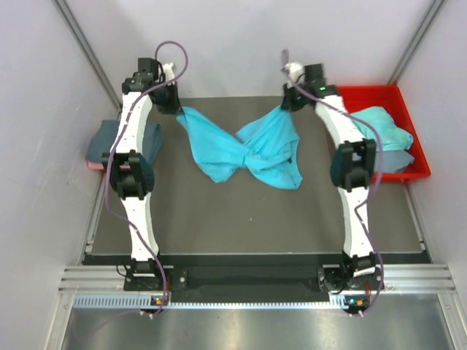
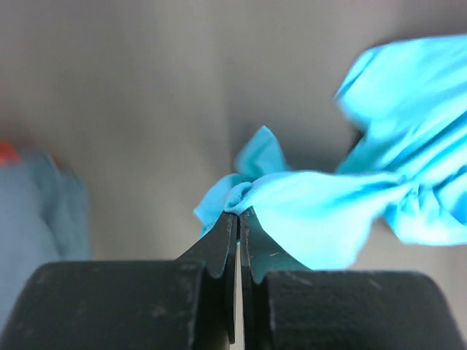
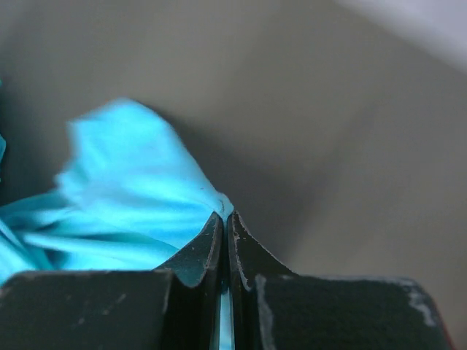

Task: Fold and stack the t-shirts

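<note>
A bright blue t-shirt (image 1: 270,157) stretches between my two grippers, bunched and twisted in its middle, its lower folds hanging toward the table's centre. My left gripper (image 1: 179,111) is shut on one end of it; in the left wrist view the cloth (image 2: 306,208) runs off to the right from the fingertips. At the far right of the shirt my right gripper (image 1: 286,106) is shut on another edge. From those fingertips, in the right wrist view, the cloth (image 3: 146,175) spreads to the left, partly blurred.
Folded dark blue-grey cloth (image 1: 103,142) lies at the left table edge, with something pink beneath it. A red bin (image 1: 417,166) at the right holds a teal shirt (image 1: 383,127) and a grey-blue one. The front table area (image 1: 248,226) is bare.
</note>
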